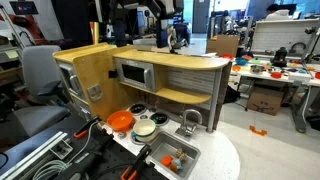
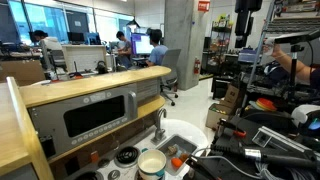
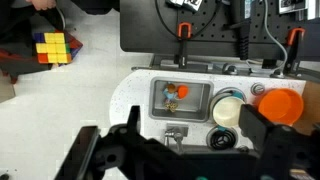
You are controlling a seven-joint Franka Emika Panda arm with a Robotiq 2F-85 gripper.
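Note:
High over the toy kitchen counter, my gripper stands open in the wrist view, its two dark fingers wide apart with nothing between them. Below it lies a grey sink (image 3: pixel 204 98) holding a small orange object (image 3: pixel 182 91) and other small items too tiny to identify. To the sink's right is a cream pot (image 3: pixel 227 111), and beyond that an orange bowl (image 3: pixel 280 106). Exterior view 1 shows the same sink (image 1: pixel 195 168), pot (image 1: pixel 145 128) and bowl (image 1: pixel 121 120) on the counter.
A curved faucet (image 1: pixel 188 122) rises beside the sink. Behind the counter stand a silver toy microwave (image 2: pixel 95 118) and a wooden shelf (image 1: pixel 185 96). Dark burner discs (image 3: pixel 221 138) lie near the pot. A coloured block cube (image 3: pixel 57 47) sits apart, off the counter.

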